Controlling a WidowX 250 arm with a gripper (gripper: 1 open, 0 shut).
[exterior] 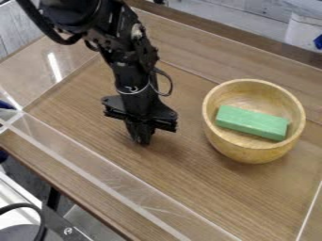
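Observation:
My black gripper (141, 130) hangs low over the wooden table (88, 151), left of a wooden bowl (239, 151). Its fingertips are dark and close to the tabletop; I cannot make out how far apart they are or whether anything is between them. A green block (251, 122) lies inside the bowl.
A white wall with an object stands at the back right beyond the table's edge. At the lower left are the table's edge and dark and white equipment below. The table's front and middle are bare.

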